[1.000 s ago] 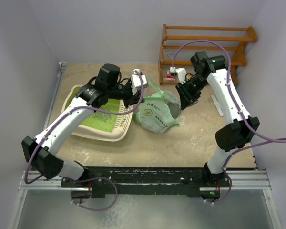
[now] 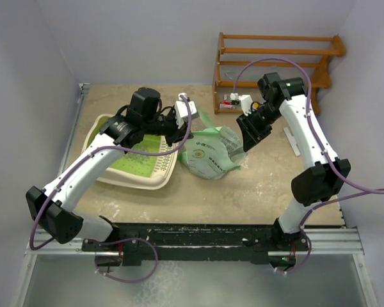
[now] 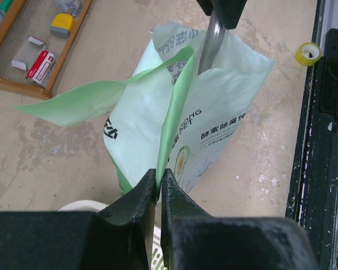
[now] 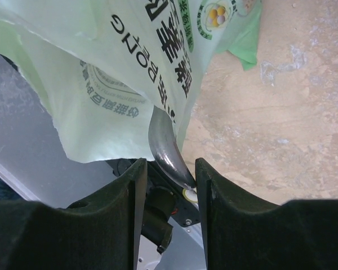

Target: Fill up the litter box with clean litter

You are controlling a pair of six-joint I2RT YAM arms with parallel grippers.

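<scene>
A pale green-white litter bag [image 2: 208, 157] stands open beside the litter box [image 2: 134, 183], which holds a green tray. My left gripper is shut on the bag's green top edge. In the right wrist view a metal scoop [image 4: 166, 143] reaches down into the bag's opening. My right gripper is at the scoop's upper end, its fingers somewhat apart; whether they grip the handle is unclear.
A wooden rack [image 2: 275, 36] with small items, including a red can [image 3: 40, 67], stands at the back right. A roll of yellow tape [image 3: 308, 54] lies on the table. The front middle of the table is clear.
The right arm has shifted slightly to the right. The left gripper and bag have barely moved.
</scene>
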